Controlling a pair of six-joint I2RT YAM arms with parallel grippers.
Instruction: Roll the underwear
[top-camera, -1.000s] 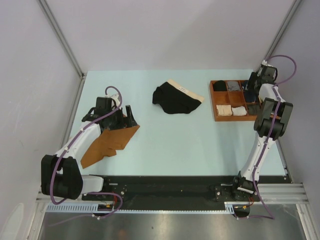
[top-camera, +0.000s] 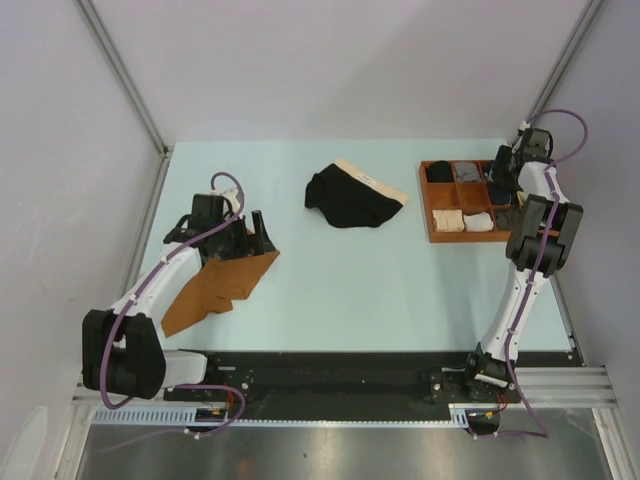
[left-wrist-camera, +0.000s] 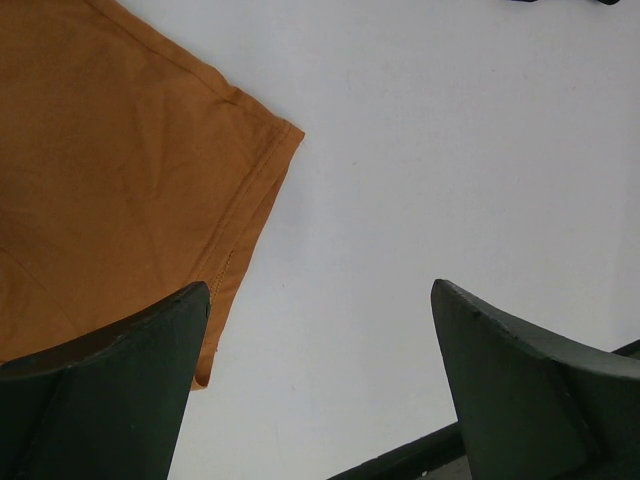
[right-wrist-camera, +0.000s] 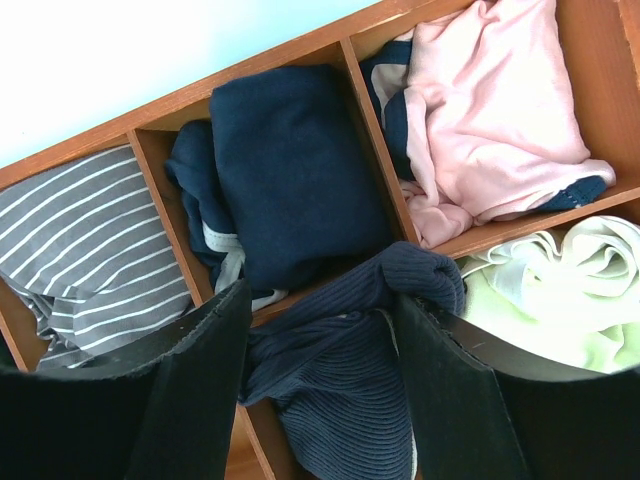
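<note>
My right gripper is over the wooden compartment box (top-camera: 459, 233) at the right, its fingers part open around a navy ribbed garment (right-wrist-camera: 345, 410); whether they grip it is unclear. My left gripper stands open above a brown garment (left-wrist-camera: 120, 170) spread on the left of the table. A black garment with a cream waistband (top-camera: 352, 195) lies flat at the back middle.
The box holds folded striped grey (right-wrist-camera: 90, 250), navy (right-wrist-camera: 290, 170), pink (right-wrist-camera: 490, 110) and pale green (right-wrist-camera: 560, 300) pieces, among others. The middle and front of the white table (top-camera: 370, 290) are clear.
My right arm has shifted very slightly at the box. The left arm and the garments on the table look unchanged.
</note>
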